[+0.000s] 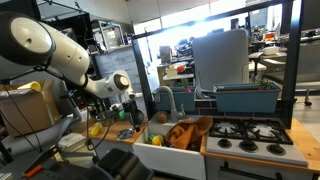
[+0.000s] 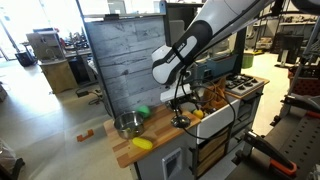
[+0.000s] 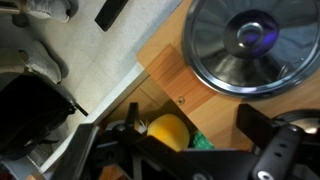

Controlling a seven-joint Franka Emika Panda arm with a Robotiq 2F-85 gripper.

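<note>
My gripper is open, its two dark fingers well apart with nothing held between them. A round metal lid with a dark knob lies on the wooden counter, close beside the gripper at the upper right of the wrist view. In the second exterior view the white arm reaches down over the counter by the lid. Something yellow shows low between the fingers, beyond the counter's edge and partly hidden by the gripper.
A steel pot, a yellow item and a green item stand on the counter. The white sink holds several yellow, brown and orange things. To its right is a stove; a tall faucet rises behind.
</note>
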